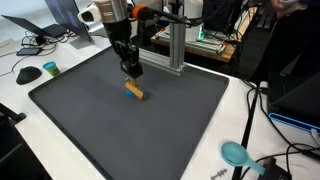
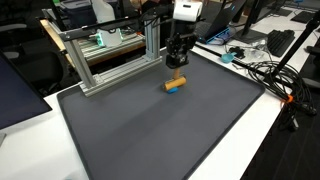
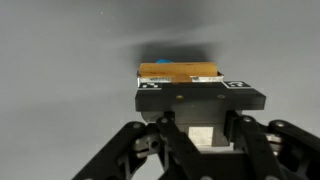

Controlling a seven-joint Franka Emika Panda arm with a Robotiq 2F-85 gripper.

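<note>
An orange-brown wooden piece (image 2: 176, 83) with a short upright part hangs at or just above the dark mat, below my gripper (image 2: 178, 67). The gripper is shut on that upright part. In exterior view 1 the orange piece (image 1: 134, 89) lies slantwise under the fingertips. A small blue object (image 2: 172, 90) shows beneath it, mostly covered. From the wrist, the wooden bar (image 3: 178, 70) spans the space just beyond the fingertips, and only a sliver of blue shows behind it. Whether the wood touches the blue object I cannot tell.
The dark mat (image 1: 90, 120) is otherwise bare, with wide free room in front. A metal frame (image 2: 110, 75) stands at the mat's back edge. Off the mat are a green-blue cup (image 1: 51, 69), a black object (image 1: 29, 75) and a turquoise round object (image 1: 238, 155).
</note>
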